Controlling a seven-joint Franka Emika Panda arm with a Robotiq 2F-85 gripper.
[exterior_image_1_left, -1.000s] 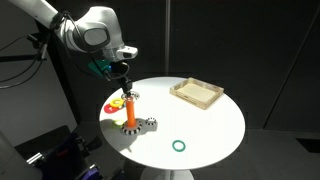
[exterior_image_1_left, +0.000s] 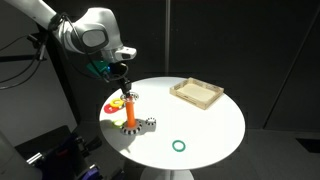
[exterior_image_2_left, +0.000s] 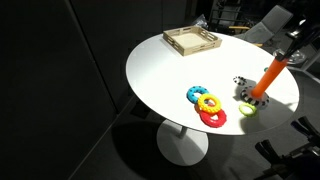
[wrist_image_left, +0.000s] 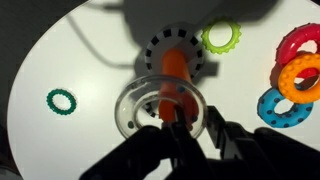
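A pale, see-through ring (wrist_image_left: 123, 107) is held at its edge by my gripper, which is shut on it. The ring lies in front of the upright orange post (wrist_image_left: 174, 66) in the wrist view, with the post's upper part seen through its opening. In exterior view 1 the gripper is beside the top of the orange post (exterior_image_1_left: 130, 112), and the ring is near that height. Whether the ring encircles the post or is only above it, I cannot tell. The post stands on a black-and-white base (wrist_image_left: 153, 50).
Red (wrist_image_left: 290, 45), orange (wrist_image_left: 287, 75) and blue (wrist_image_left: 268, 105) rings lie grouped on the white table (exterior_image_1_left: 205, 135). A lime ring (wrist_image_left: 233, 36) is close to the base. Apart lies a dark green ring (wrist_image_left: 52, 95). The wooden tray (exterior_image_1_left: 199, 94) stands farther back.
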